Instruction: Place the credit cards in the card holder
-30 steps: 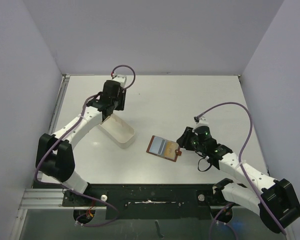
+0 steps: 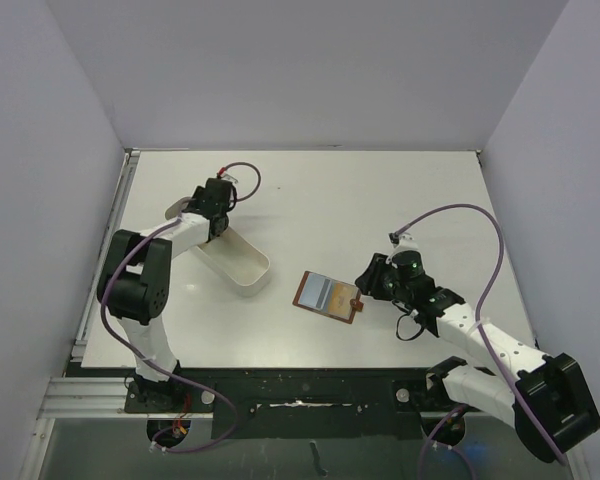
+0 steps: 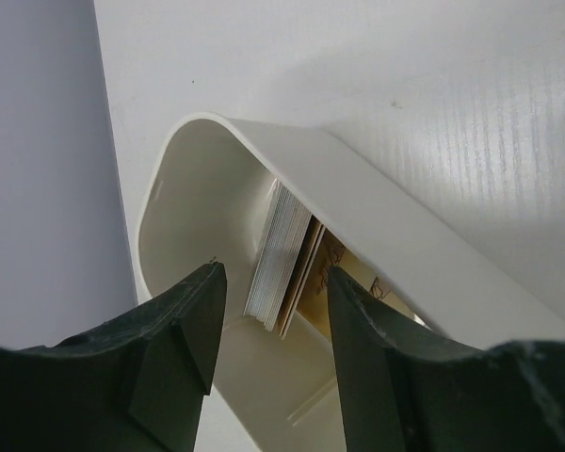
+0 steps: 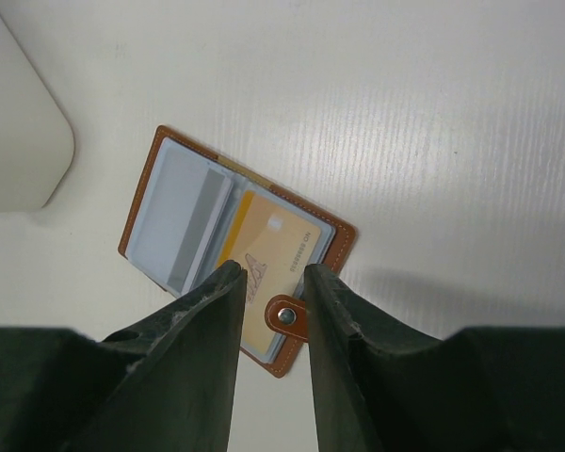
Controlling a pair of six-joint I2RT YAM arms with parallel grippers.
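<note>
A white tray [image 2: 250, 272] stands on the left, with a stack of cards [image 3: 281, 254] standing on edge inside its curved end in the left wrist view. My left gripper is open over that end, its fingers either side of the stack from this view. The brown card holder [image 2: 327, 297] lies opened flat at the centre, a silvery-blue card [image 4: 172, 207] on one side and a gold card [image 4: 270, 245] on the other. My right gripper hovers open over the holder's snap-strap side, nothing seen between its fingers.
The white table [image 2: 330, 190] is clear at the back. Grey walls enclose it on the back and both sides; the left arm is close to the left edge.
My left gripper has moved left and down to the far end of the tray, its arm shifting with it. The right arm has barely moved.
</note>
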